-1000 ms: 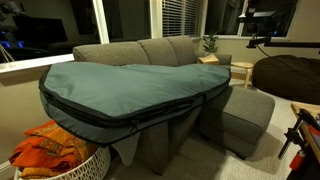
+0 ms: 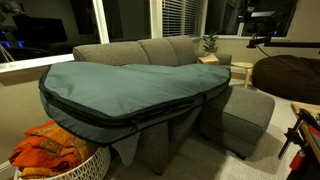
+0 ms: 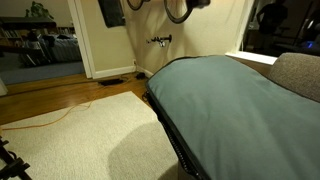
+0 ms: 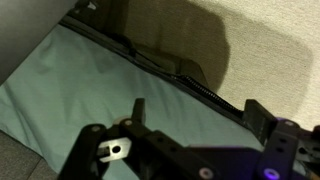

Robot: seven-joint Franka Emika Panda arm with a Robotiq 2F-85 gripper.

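A long grey-green padded bag [image 2: 130, 88] with a black zipped edge lies across the grey sofa. Its broad flat top [image 3: 230, 100] fills much of the other exterior view. From the wrist camera, the bag [image 4: 105, 110] spreads below my gripper, its dark zipper seam running diagonally past the fingers. The two black fingertips [image 4: 138, 108] stand wide apart, and nothing shows held between them. How far the bag lies below the fingers is hard to judge. In the exterior views the gripper cannot be made out clearly.
A white basket [image 2: 92, 165] with an orange cloth [image 2: 50, 150] stands beside the sofa [image 2: 245, 115]. Light carpet [image 3: 100, 135] lies open next to the bag. A small round table [image 2: 242, 68] and a dark beanbag [image 2: 285, 78] are farther back.
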